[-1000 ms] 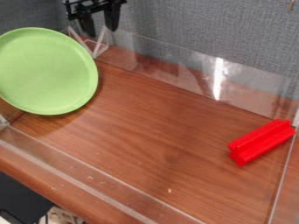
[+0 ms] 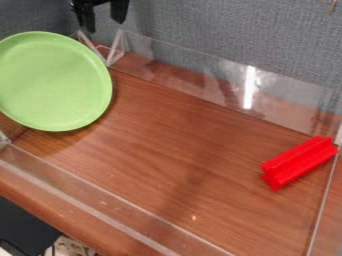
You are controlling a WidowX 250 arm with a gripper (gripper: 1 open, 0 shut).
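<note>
The black gripper [image 2: 102, 12] is at the top left edge of the camera view, partly cut off, above the back of the enclosure and apart from the objects, its two fingers spread with nothing visible between them. A green plate [image 2: 54, 82] fills the left side of the wooden surface. A red ridged bar-like object [image 2: 298, 162] lies at the right, near the clear side wall.
Clear plastic walls [image 2: 249, 88] border the wooden floor [image 2: 174, 160], with a grey fabric backdrop behind. The middle and front of the floor are bare.
The gripper has risen toward the top edge and shifted slightly left, so less of it shows. The plate and red object are unmoved.
</note>
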